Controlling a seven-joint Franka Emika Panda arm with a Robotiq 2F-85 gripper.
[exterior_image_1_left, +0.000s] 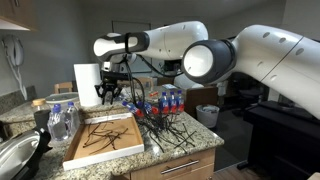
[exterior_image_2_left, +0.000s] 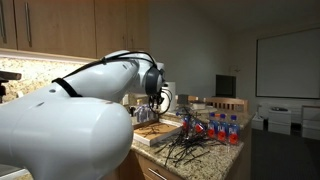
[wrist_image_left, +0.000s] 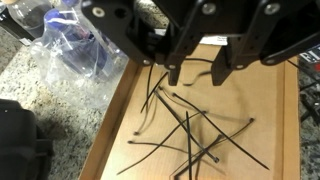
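Observation:
A shallow cardboard tray with a white outer rim sits on the granite counter. Several thin black cable-like strips lie scattered and crossing inside it; the wrist view shows them loose on the tray floor. Above the tray hangs my gripper, its two fingers apart and pointing down. Nothing shows held in the gap between them. To the right of the tray, a tangled heap of similar black strips spreads over the counter.
Bottles with red and blue labels stand behind the heap. Clear plastic bottles are left of the tray, with a metal bowl nearer the left edge. A white paper roll rises behind the tray.

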